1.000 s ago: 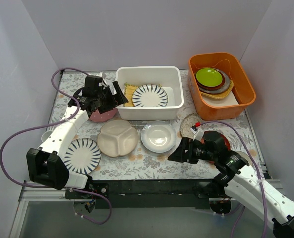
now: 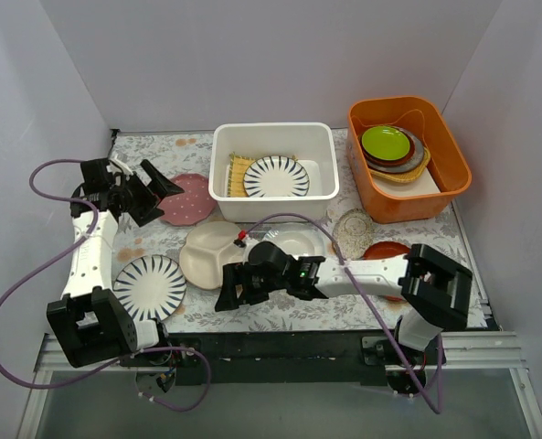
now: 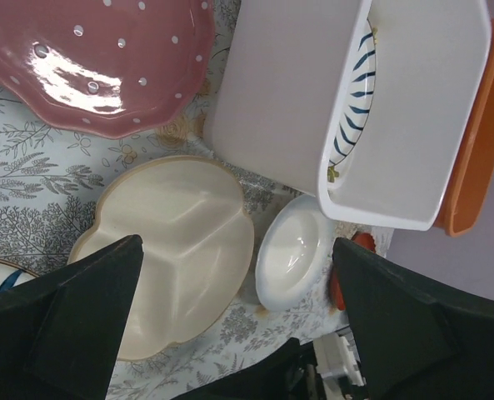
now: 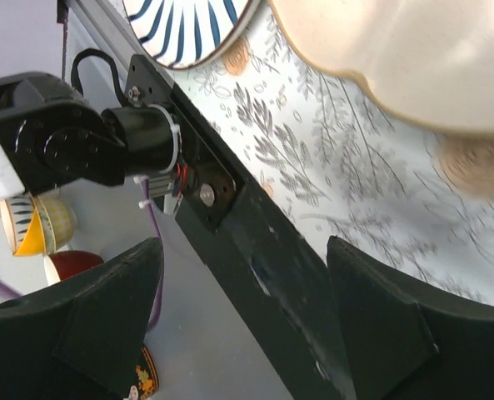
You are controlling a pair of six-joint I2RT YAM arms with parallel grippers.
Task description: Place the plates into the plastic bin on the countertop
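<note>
A white plastic bin (image 2: pixel 237 209) stands at the back centre with a blue-striped plate (image 2: pixel 277 176) inside. My left gripper (image 2: pixel 161 190) is open above the pink dotted plate (image 2: pixel 191 199), nothing between its fingers. Below and right of that plate lies a cream divided plate (image 2: pixel 207 261). My right gripper (image 2: pixel 227 288), part open and empty, hangs by the divided plate's front right edge. In the right wrist view that plate (image 4: pixel 430 50) is above and apart from the fingers (image 4: pixel 388 333). Another striped plate (image 2: pixel 150 287) lies at front left. A white plate (image 2: pixel 295 240) is partly hidden by the right arm.
An orange bin (image 2: pixel 408 208) with several stacked dishes stands at the back right. A patterned plate (image 2: pixel 353 233) and a red plate (image 2: pixel 387 250) lie near the right arm. The counter's front edge (image 2: pixel 280 343) is close below the right arm.
My right gripper has swept left along the front of the counter, from near the red plate to the divided plate. The left gripper has drawn left, away from the white bin. The plates have not moved.
</note>
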